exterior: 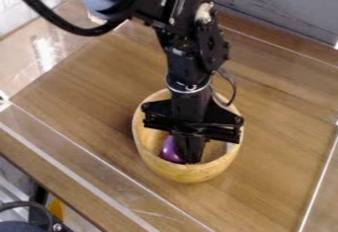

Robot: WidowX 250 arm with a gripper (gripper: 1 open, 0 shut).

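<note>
My gripper [188,147] reaches down into a light wooden bowl [189,174] on the table. A purple object [172,149] lies inside the bowl at the fingertips, mostly hidden behind the black fingers. Whether the fingers are closed on it I cannot tell.
The wooden table [271,98] is clear to the right of and behind the bowl. A pale wall stands at the back. Clear strips run along the near left and right edges, with cables at the lower left corner.
</note>
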